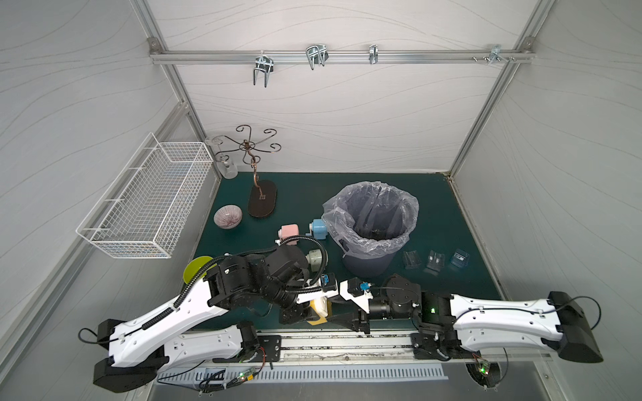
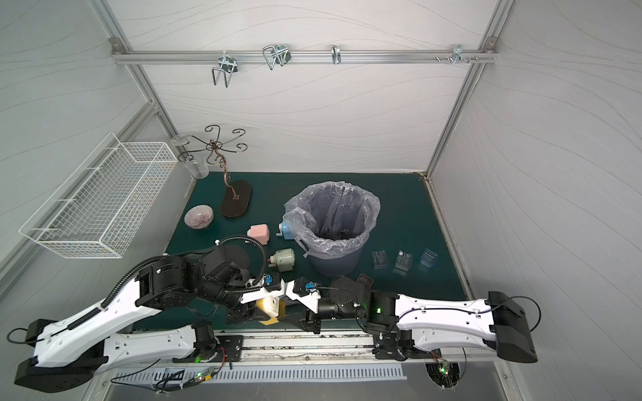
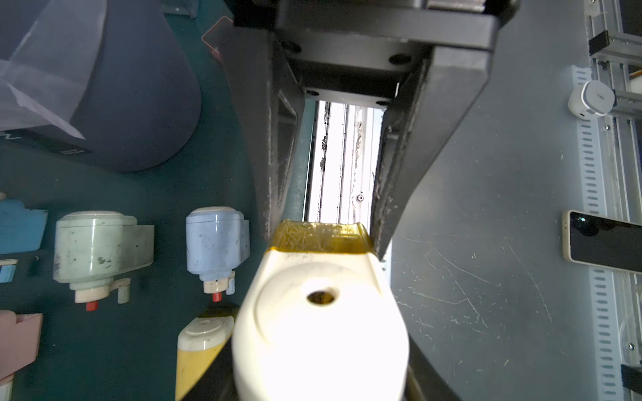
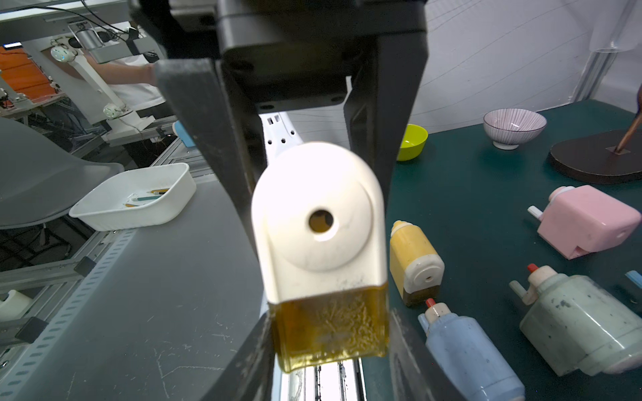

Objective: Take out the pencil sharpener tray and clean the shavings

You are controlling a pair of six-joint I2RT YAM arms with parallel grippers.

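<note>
A white pencil sharpener (image 3: 319, 334) with an amber shavings tray (image 4: 331, 324) is held over the front edge by my left gripper (image 1: 304, 314), which is shut on it. The tray shows shavings inside and faces my right gripper (image 1: 341, 317). In the right wrist view the right gripper's fingers reach around the tray's sides, part open; whether they touch it I cannot tell. Other sharpeners, yellow (image 4: 414, 257), pale blue (image 4: 471, 354), green (image 4: 578, 324) and pink (image 4: 588, 217), rest on the green table (image 1: 448, 220).
A lined bin (image 1: 369, 257) stands centre right, with several clear trays (image 1: 434, 260) beside it. A pink bowl (image 1: 227, 216), a yellow-green bowl (image 4: 412, 143) and a metal stand (image 1: 262, 199) are on the left. A wire basket (image 1: 143, 200) hangs on the left wall.
</note>
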